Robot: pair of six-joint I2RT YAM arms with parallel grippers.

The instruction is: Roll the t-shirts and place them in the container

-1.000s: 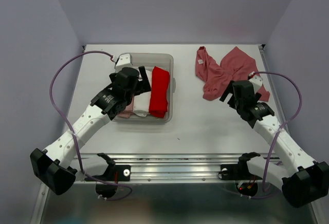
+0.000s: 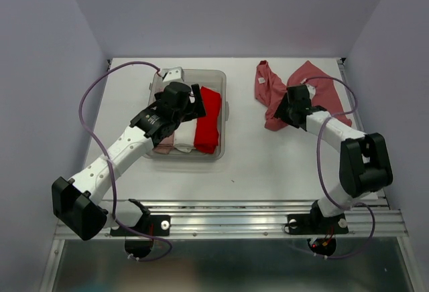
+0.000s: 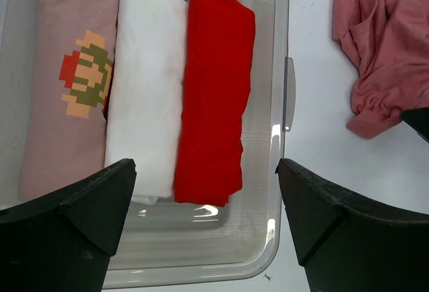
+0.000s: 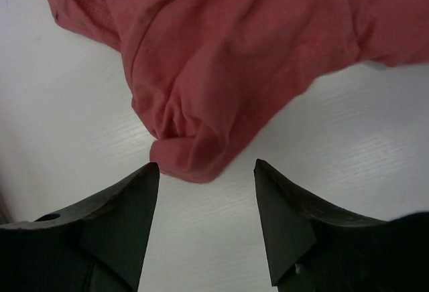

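A crumpled dusty-red t-shirt [image 2: 268, 88] lies on the right of the table. My right gripper [image 2: 288, 114] is over its lower-left part; in the right wrist view the fingertips [image 4: 265, 175] stand apart, with a folded corner [image 4: 194, 151] reaching between them. My left gripper is open above a plastic bin, where rolled shirts lie side by side: pink with a pixel print [image 3: 64, 124], white [image 3: 144, 98] and red [image 3: 214, 98].
The bin's rim [image 2: 224, 131] is left of centre on the white table. The middle and front of the table [image 2: 248, 171] are clear. Walls enclose the back and sides.
My right gripper has moved up and left onto the dusty-red shirt, its arm swinging inward. The left gripper has shifted slightly right over the bin.
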